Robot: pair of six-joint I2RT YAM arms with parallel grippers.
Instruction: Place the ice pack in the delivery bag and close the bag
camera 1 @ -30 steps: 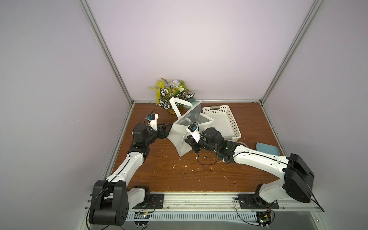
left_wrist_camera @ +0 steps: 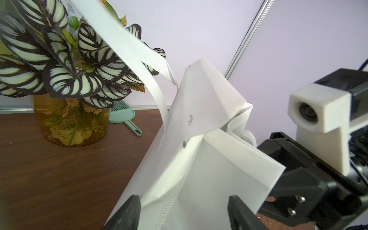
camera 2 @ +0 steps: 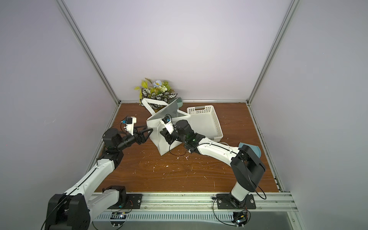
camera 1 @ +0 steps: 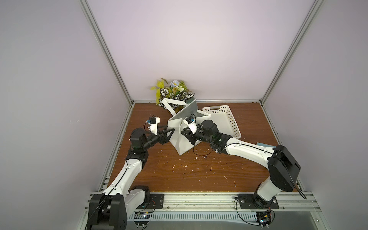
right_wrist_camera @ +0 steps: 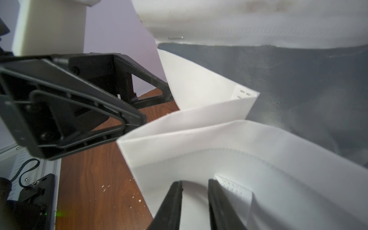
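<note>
The white delivery bag [camera 1: 184,144] stands mid-table, its grey-lined flap [camera 2: 164,111] raised and tilted, with a strap [camera 2: 154,102] sticking up at the back. My left gripper is open at the bag's left side; the bag's white wall lies in front of its spread fingers. On the front side, my right gripper is shut, with white bag material showing between its narrowly spaced fingers. In the right wrist view, the bag's left corner [right_wrist_camera: 245,94] is folded near the left gripper's fingers. No ice pack is visible; the bag's inside is mostly hidden.
Behind the bag are a flower vase [left_wrist_camera: 71,120] and a small green brush [left_wrist_camera: 121,115]. A white basket [camera 1: 233,121] is close on the right, and a blue-grey dustpan [camera 2: 251,149] lies farther right. The front table is clear apart from scraps.
My right gripper has moved back and left against the bag. The left gripper's fingers now show spread wider at the bag's side. The flap and strap have shifted left.
</note>
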